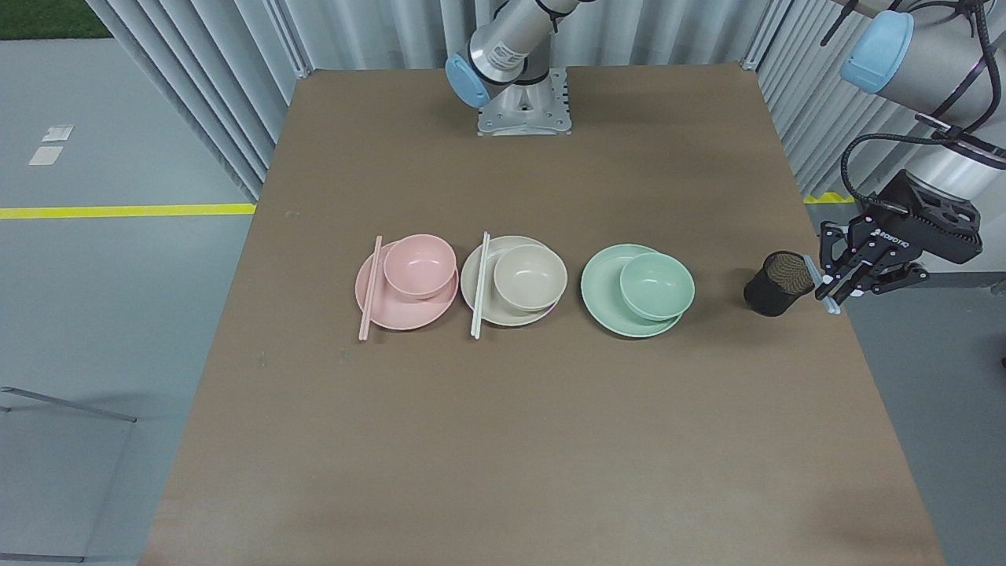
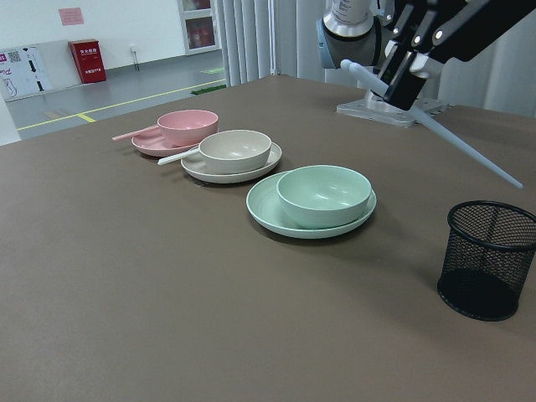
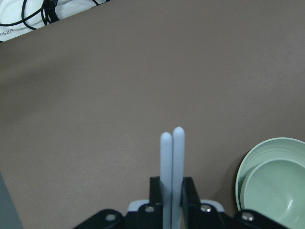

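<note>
My gripper is shut on a pair of pale blue-white chopsticks [image 3: 178, 152], seen in the wrist view; in the front view it hangs at the table's right, by a black mesh cup [image 1: 779, 284]. In the left view the chopsticks slant above that cup. A green bowl [image 1: 657, 283] rests on a green plate [image 1: 603, 294] left of the cup. Pink and cream bowls [image 1: 420, 263] [image 2: 235, 149] sit on matching plates further left, each plate with chopsticks across its left side.
The brown table [image 1: 556, 434] is clear in front and behind the dishes. My own arm [image 1: 523, 99] stands on its base at the back edge. Cables lie at the top left of the wrist view.
</note>
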